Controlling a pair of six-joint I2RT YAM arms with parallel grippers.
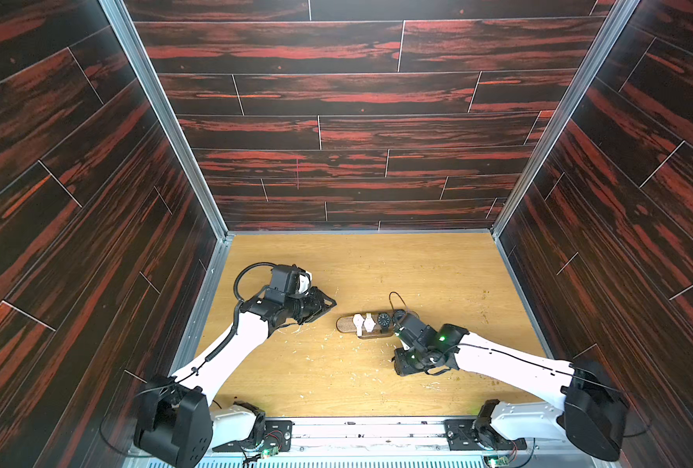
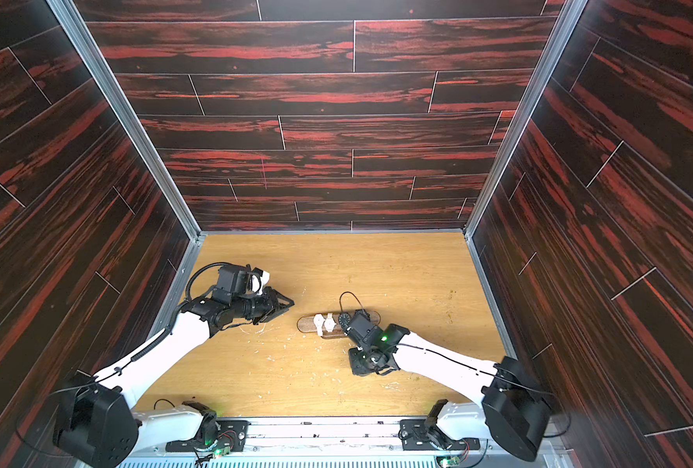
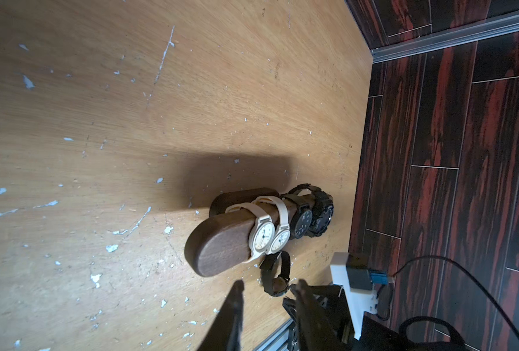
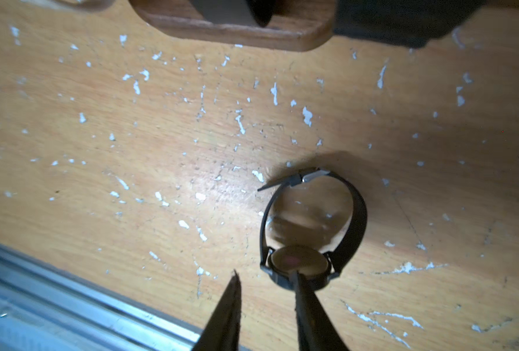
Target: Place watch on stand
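A loose black watch (image 4: 350, 234) lies on its side on the table, its strap closed in a loop. My right gripper hovers just over its case, open and empty. The wooden stand (image 3: 212, 251) holds two white watches (image 3: 262, 234) and two black watches (image 3: 300, 222) in the left wrist view. My left gripper is up to the left of the stand, part open, with nothing between its fingers.
The wooden table (image 1: 362, 265) is clear behind and left of the stand. Dark walls (image 1: 619, 234) enclose it on the sides and back, with a metal rail along the front edge.
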